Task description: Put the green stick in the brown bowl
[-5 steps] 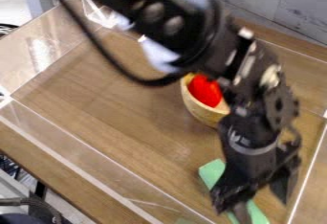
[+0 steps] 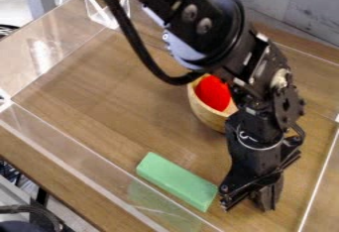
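The green stick (image 2: 176, 181) lies at a slant near the front of the tray, left of my gripper (image 2: 249, 198). Its right end comes close to the fingertips; whether they touch it I cannot tell. The gripper points down, low over the right front of the tray, and its dark fingers blend together. Behind the arm, the brown bowl (image 2: 200, 111) is partly covered, with a red object (image 2: 212, 91) inside it.
Clear walls (image 2: 82, 157) edge the wooden tray floor (image 2: 99, 102). Much of the floor to the left and middle is bare. The arm (image 2: 199, 28) reaches across from the top and blocks part of the bowl.
The green stick has shifted left and turned; earlier it lay beneath the gripper. The fingers, spread over the stick before, now appear closer together to its right. My gripper missed the green stick as it closed, and its fingers shut flat with nothing between them.
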